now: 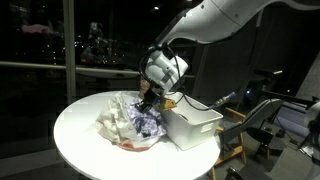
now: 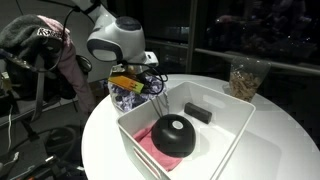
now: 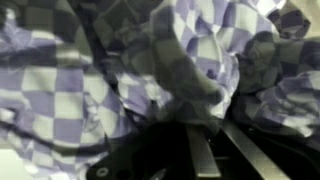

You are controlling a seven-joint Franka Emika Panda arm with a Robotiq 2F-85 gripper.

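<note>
A purple-and-white checkered cloth (image 1: 147,121) lies bunched on the left-middle of the round white table, over a pale crumpled cloth or bag (image 1: 116,127). My gripper (image 1: 150,101) reaches down into it from above. In the wrist view the checkered cloth (image 3: 55,95) fills most of the picture, and a fold of it runs in between the fingers of my shut gripper. Exterior view 2 shows part of the cloth (image 2: 127,99) below the arm; the fingertips are hard to make out there.
A white open box (image 1: 193,115) stands beside the cloth; inside are a dark round lid or pan (image 2: 174,136), a black block-like object (image 2: 198,111) and something pink. A clear container of brown pieces (image 2: 243,78) stands behind it. The table's front (image 1: 115,163) is bare.
</note>
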